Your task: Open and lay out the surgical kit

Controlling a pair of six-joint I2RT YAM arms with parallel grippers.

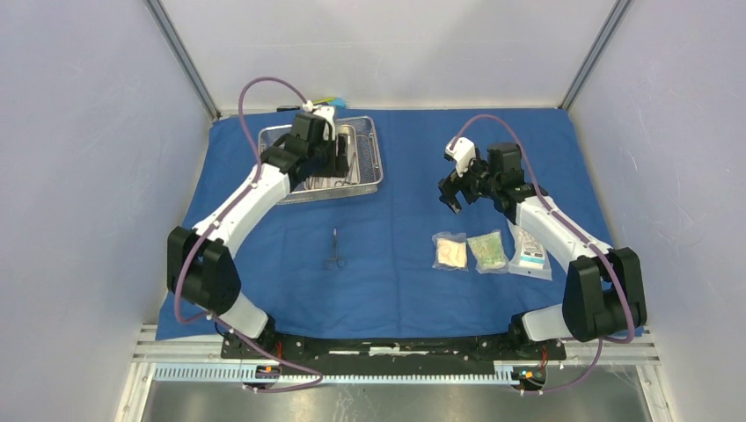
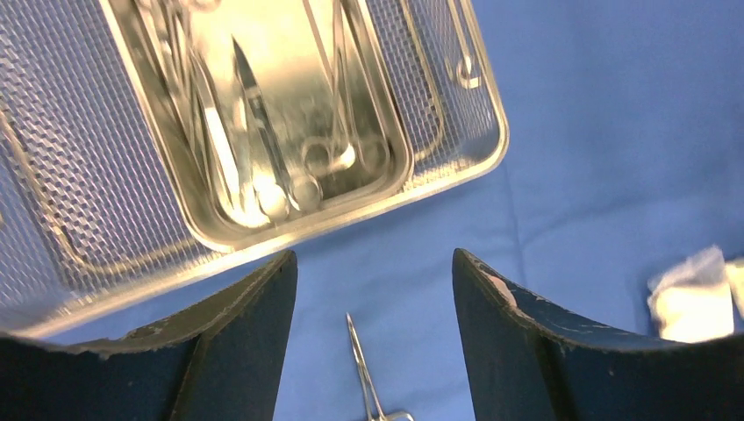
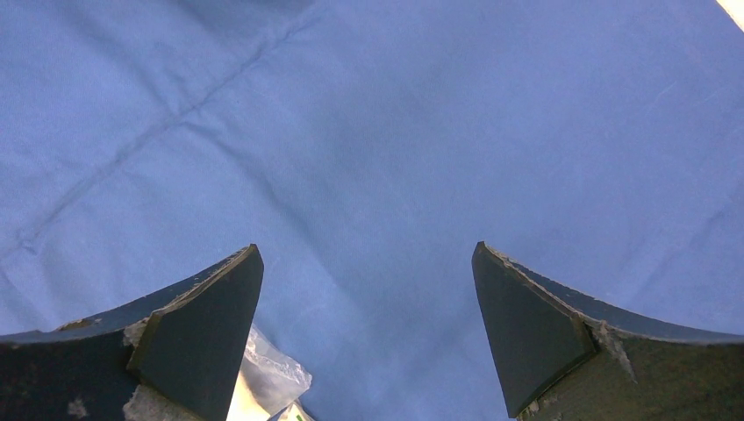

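In the top view a mesh basket (image 1: 376, 158) stands at the back left, with a metal tray (image 2: 405, 158) inside it holding several instruments, among them scissor-like ones and a dark slim handle (image 2: 263, 123). My left gripper is open above the basket's front side, nothing between its fingers. One scissor-like instrument (image 1: 334, 251) lies alone on the blue cloth (image 1: 396, 290) in front of the basket. Open and empty, my right gripper (image 1: 450, 195) hovers over bare cloth behind the bags. Two small clear bags, one with cream contents (image 1: 452, 253) and one with green-white contents (image 1: 488, 251), lie at the right.
A larger white package (image 1: 530, 255) lies partly beneath the right forearm, beside the small bags. Behind the basket, a blue and yellow item (image 1: 334, 103) rests at the cloth's back edge. The cloth's middle is bare. Walls close in both sides.
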